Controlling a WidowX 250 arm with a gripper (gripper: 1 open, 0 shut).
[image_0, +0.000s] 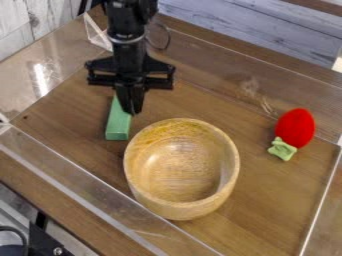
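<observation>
The black gripper (130, 94) hangs over the upper end of a green bar (116, 123) lying on the wooden table (201, 75), left of a large wooden bowl (181, 190). Whether the fingers are open or touching the bar cannot be told.
A red object (295, 126) with a light green part (282, 149) lies at the right. Clear walls edge the table. The back middle of the table is mostly clear.
</observation>
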